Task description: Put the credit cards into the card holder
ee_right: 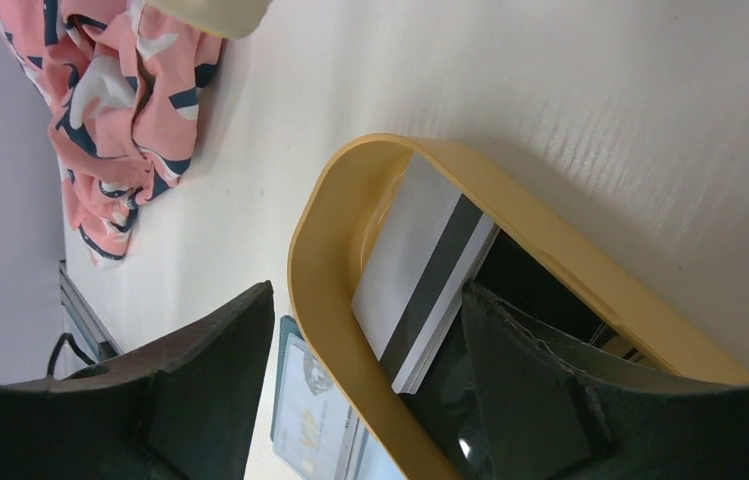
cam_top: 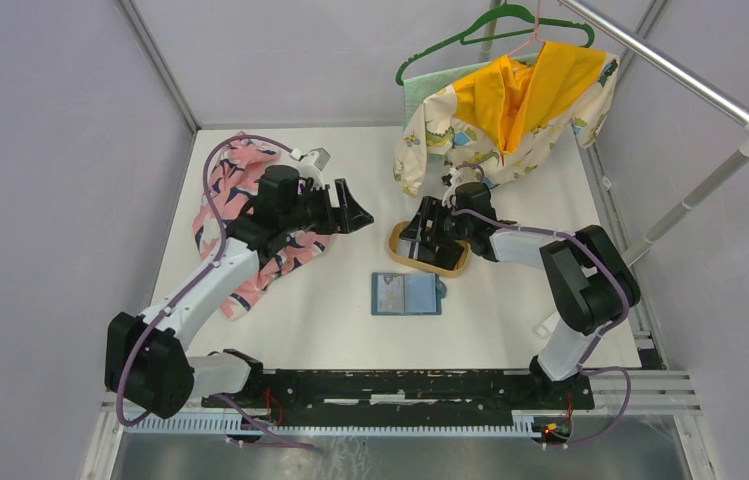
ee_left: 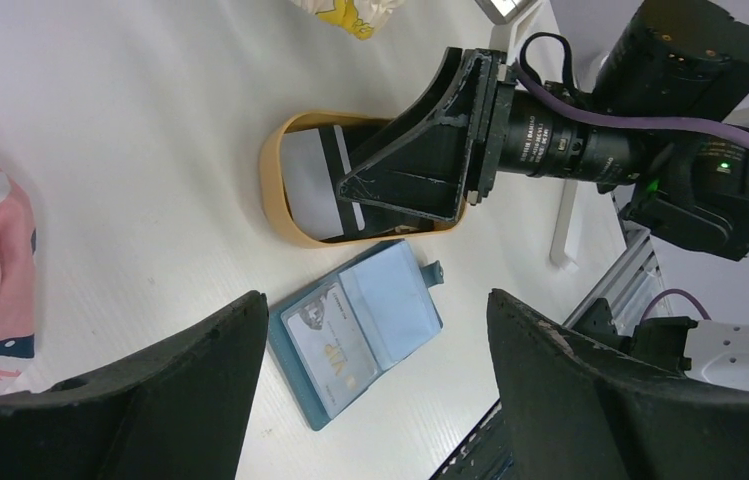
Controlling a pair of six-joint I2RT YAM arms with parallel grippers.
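Observation:
A tan oval box near the table's middle holds a white card with a black stripe and, beside it, black cards. Over the box is my right gripper, its fingers apart; one fingertip is at the striped card's edge, though whether they touch I cannot tell. The blue card holder lies spread flat just in front of the box, a VIP card under its left clear pocket; its right pocket looks pale. To the left of the box, my left gripper hovers, open and empty.
Crumpled pink cloth covers the table's left side. Behind the box hangs a patterned yellow garment on a rack. Bare table surrounds the holder at left and front.

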